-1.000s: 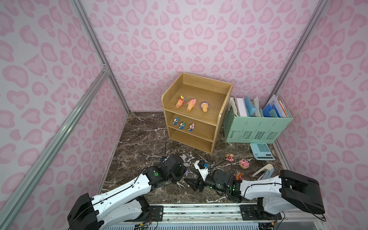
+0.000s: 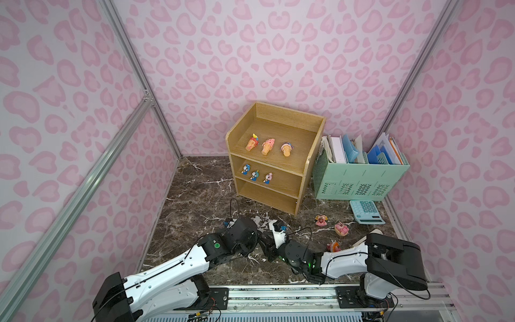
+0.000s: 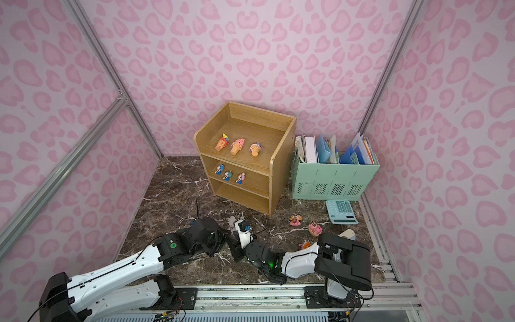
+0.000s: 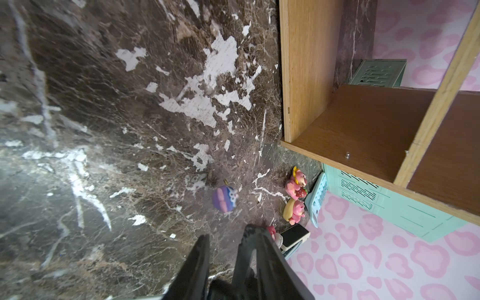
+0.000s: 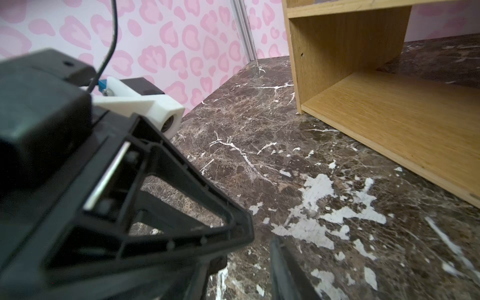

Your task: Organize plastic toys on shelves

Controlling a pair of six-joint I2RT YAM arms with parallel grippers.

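A small purple toy [image 4: 223,199] lies on the table past the fingertips of my left gripper, which is not holding it. My right gripper meets the left one head-on from the right, shut at the same toy. In the right wrist view the left gripper's dark frame covers the place where they meet, so the right grip is mostly hidden. On the wooden shelf [image 2: 316,138], three ice-cream toys [image 2: 267,146] lie on top and three small blue figures [image 2: 254,175] stand in the middle. The bottom compartment [image 2: 266,196] is empty.
Pink toys [image 2: 320,220] [image 2: 341,229] lie on the table to the right, with an orange-red toy [image 2: 333,246] beside the right arm. Behind them are a calculator [image 2: 367,212] and a green file holder [image 2: 351,182]. The table's left side [image 2: 198,185] is clear.
My right gripper has moved left and closed in at the left gripper's tip. The purple toy, visible there before, is now hidden in the top left view. The left arm has barely moved.
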